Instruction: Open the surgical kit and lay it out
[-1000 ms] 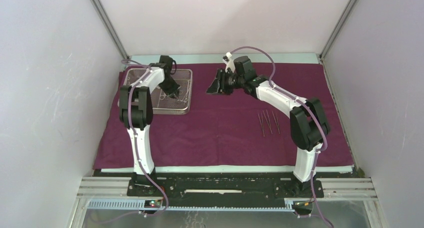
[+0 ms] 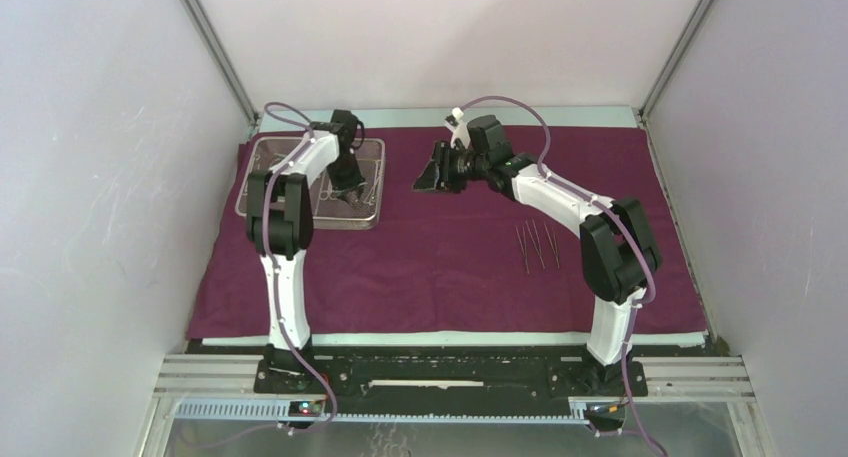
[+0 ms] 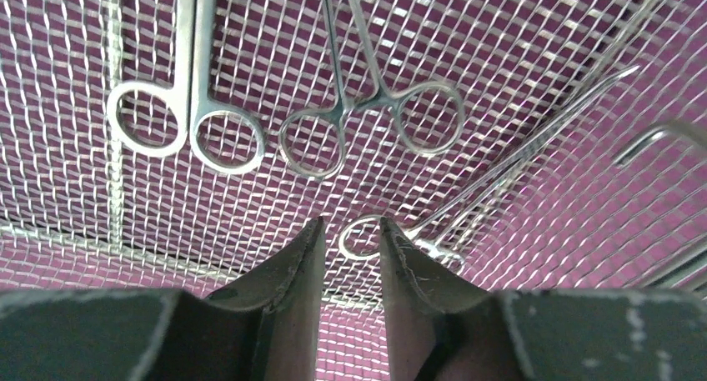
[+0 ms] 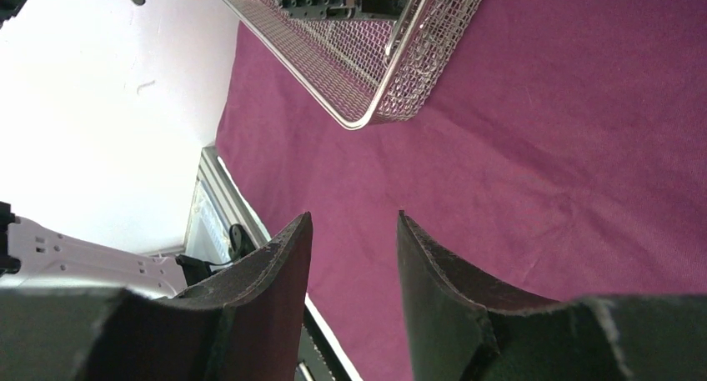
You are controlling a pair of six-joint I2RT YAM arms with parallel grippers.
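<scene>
In the top view the wire mesh tray (image 2: 345, 224) sits at the left of the cloth. My left gripper is over it, fingers part open, nothing held. Just beyond its fingertips, a slim pair of ringed scissors or forceps (image 3: 523, 153) lies slanted on the mesh, one finger ring showing in the gap. More ringed instruments lie in the tray: one with straight handles (image 3: 201, 81) and one with spread handles (image 3: 381, 96). My right gripper hangs over bare cloth right of the tray, open and empty.
Several thin instruments (image 2: 536, 245) lie side by side on the maroon cloth (image 2: 430, 277), near the right arm. A bent metal tool (image 3: 663, 133) shows at the tray's side in the left wrist view. The cloth's middle and front are clear.
My left gripper has shifted slightly to the right and towards the front of the tray. The right arm and the instruments on the cloth look unmoved.
</scene>
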